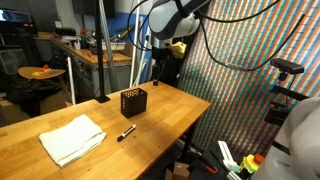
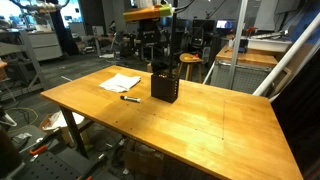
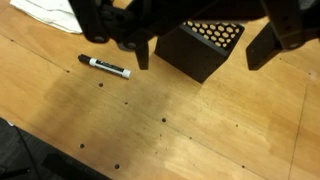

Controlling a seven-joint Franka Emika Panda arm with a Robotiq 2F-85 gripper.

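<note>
My gripper is open, with its two dark fingers spread apart and nothing held between them. In the wrist view a black box with a perforated, mesh-like side (image 3: pixel 190 52) shows beyond the fingers, partly covered by them. Exterior view 1 has this box (image 1: pixel 133 103) upright on the wooden table, with the gripper above and to its right. A black-and-white marker (image 3: pixel 104 67) lies flat on the table, apart from the box. Farther off is a folded white cloth (image 1: pixel 73 139), only a corner of which shows in the wrist view.
Bare wooden table (image 2: pixel 225 125) stretches away to the right of the box in exterior view 2. A stool with an orange seat (image 2: pixel 190 58) stands behind the table, and a wooden desk (image 2: pixel 249 60) is farther back.
</note>
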